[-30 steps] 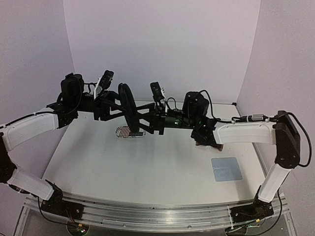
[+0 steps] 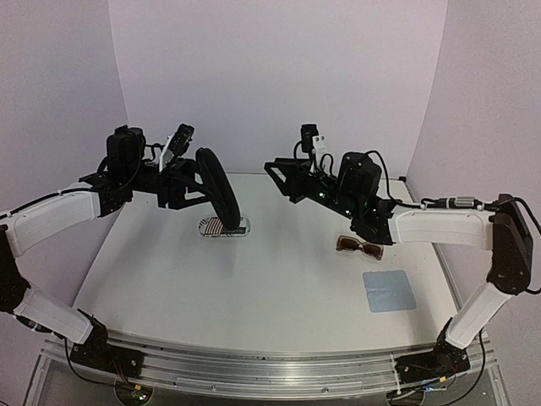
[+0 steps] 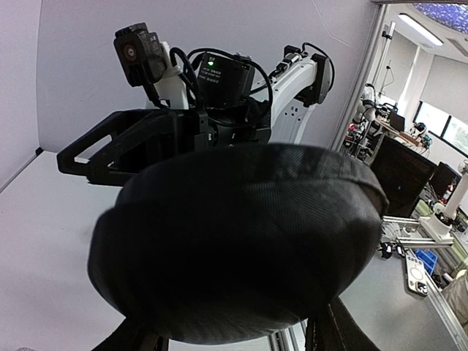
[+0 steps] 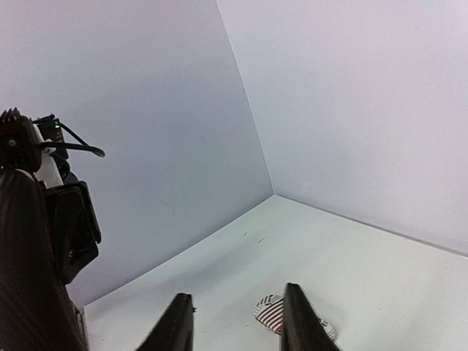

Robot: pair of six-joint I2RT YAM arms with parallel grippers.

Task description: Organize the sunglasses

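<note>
Brown sunglasses [image 2: 359, 247] lie on the table at right, below the right arm in the top view. A black rounded case [image 2: 218, 188] is held up at centre left, tilted, with my left gripper [image 2: 201, 183] shut on its near side. The case [image 3: 241, 241] fills the middle of the left wrist view; a seam shows near its top, but whether it is unzipped I cannot tell. To its right, apart from it, my right gripper [image 2: 279, 179] is in the air. Its two fingers [image 4: 174, 325] stand apart with nothing between them.
A striped oval item [image 2: 221, 227] lies on the table below the case. A grey-blue cloth [image 2: 389, 291] lies flat at front right, nearer the edge than the sunglasses. The table's middle and front left are bare. Walls enclose the back and sides.
My right gripper was at the case and has drawn away to the right and toward the back, leaving a gap. The sunglasses, earlier mostly hidden by the right arm, now show. The left arm has barely moved.
</note>
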